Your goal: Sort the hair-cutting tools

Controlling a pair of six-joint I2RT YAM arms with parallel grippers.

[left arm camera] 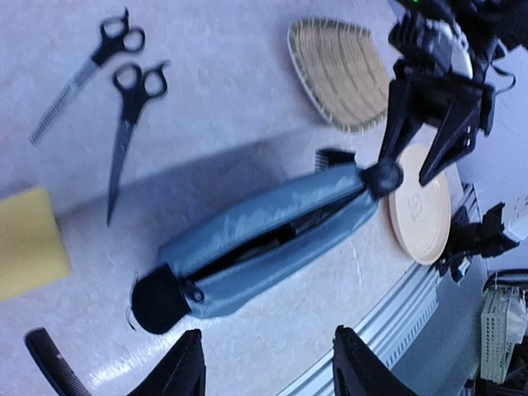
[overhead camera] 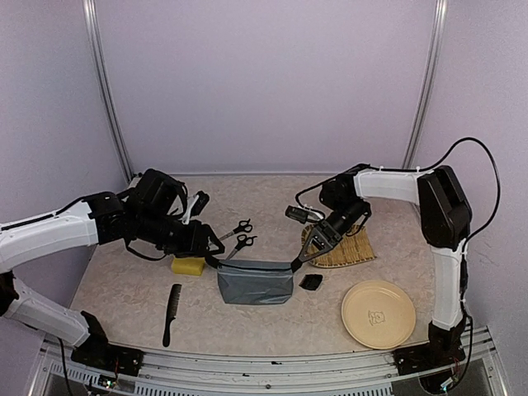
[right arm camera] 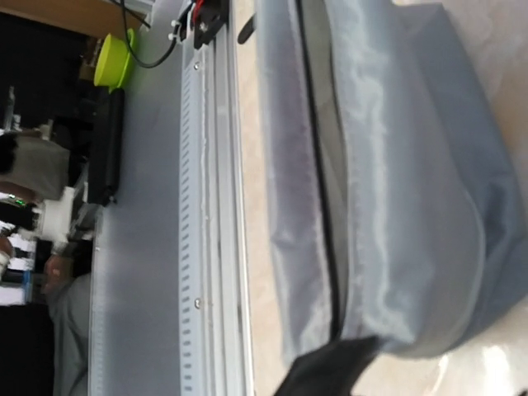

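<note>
A grey zip pouch (overhead camera: 255, 289) (left arm camera: 272, 268) (right arm camera: 396, 181) lies mid-table, its top slightly parted. My right gripper (overhead camera: 307, 254) is at the pouch's right end; whether it grips the tab is unclear. My left gripper (overhead camera: 211, 246) is raised above the pouch's left end, open and empty. Two scissors (overhead camera: 241, 244) (left arm camera: 132, 103) lie behind the pouch. A black comb (overhead camera: 172, 313) (left arm camera: 54, 363) lies at front left, and a small black comb (overhead camera: 311, 282) right of the pouch, partly hidden in the left wrist view.
A yellow sponge (overhead camera: 187, 266) lies left of the pouch. A woven basket (overhead camera: 355, 247) sits at back right, a beige plate (overhead camera: 379, 326) at front right. The back of the table is mostly clear.
</note>
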